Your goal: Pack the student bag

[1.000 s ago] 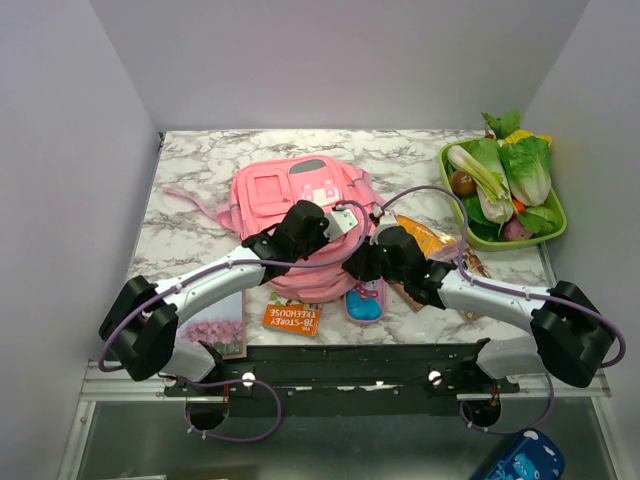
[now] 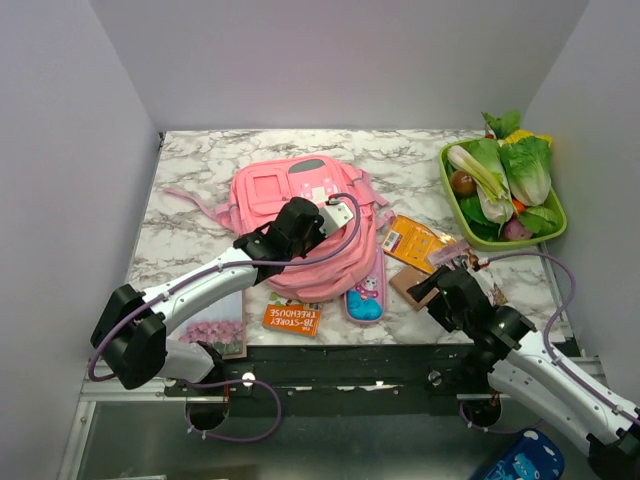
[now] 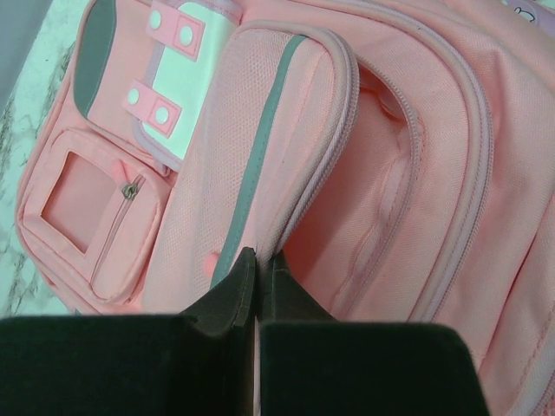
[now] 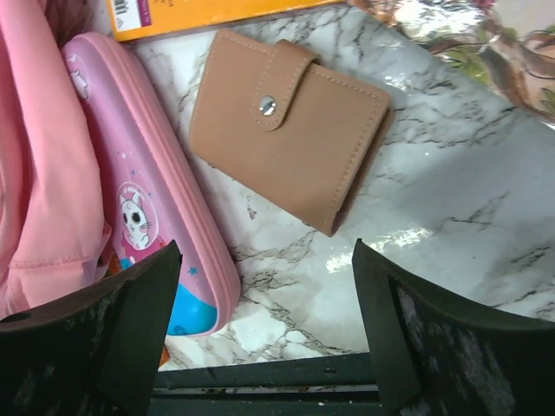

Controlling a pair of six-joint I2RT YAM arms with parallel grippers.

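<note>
On the table lies a pink backpack (image 2: 268,192), its zipped compartment partly gaping in the left wrist view. My left gripper is shut on the edge of the bag's flap (image 3: 299,130), holding it up beside the opening. The right gripper stands open above the table with nothing between its fingers. Ahead of its fingertips is a brown snap wallet (image 4: 286,130), flat on the marble. To the left of the wallet is a purple and blue pencil case (image 4: 156,186), resting close against the bag.
An orange book (image 2: 292,317) and a flower-covered book (image 2: 222,325) lie along the front edge. Behind the wallet are a yellow-orange book (image 2: 410,240) and a glossy illustrated book. A green vegetable basket (image 2: 557,225) fills the back right. Bare marble shows behind the bag.
My right arm has swung rightward and forward, away from the bag, to the area by the wallet. The left gripper has kept its place at the bag.
</note>
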